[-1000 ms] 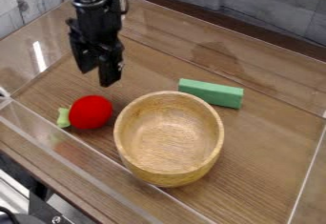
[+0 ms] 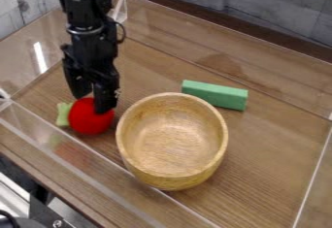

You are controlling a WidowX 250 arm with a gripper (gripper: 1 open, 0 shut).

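The black arm point(image 2: 85, 28) comes down from the top left, its gripper point(image 2: 88, 94) low over a red tomato-like object point(image 2: 93, 117) with a green top point(image 2: 64, 115). The fingertips reach the red object's upper part; whether they touch or are shut is unclear.
A wooden bowl point(image 2: 172, 157) lies close to the right of the red object. A green block point(image 2: 215, 94) sits behind the bowl at right. The wooden table is clear at the back and right.
The gripper has moved down and toward the viewer, from behind the red object to its upper part. The other objects look unmoved.
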